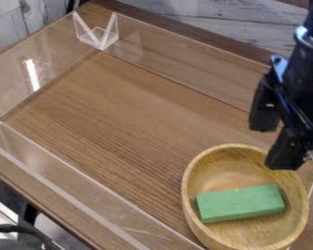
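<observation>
My black gripper (280,129) comes in from the top right and hangs over the rear right rim of a round yellow bowl (201,181), its black fingers spread open with nothing visible between them. A green rectangular block (241,203) lies on the bottom of the bowl, toward its front.
The wooden table (101,117) is bare across the middle and left. Clear plastic pieces stand at its far left corner and along the left edge. A dark cable or part shows at the bottom left, beyond the edge.
</observation>
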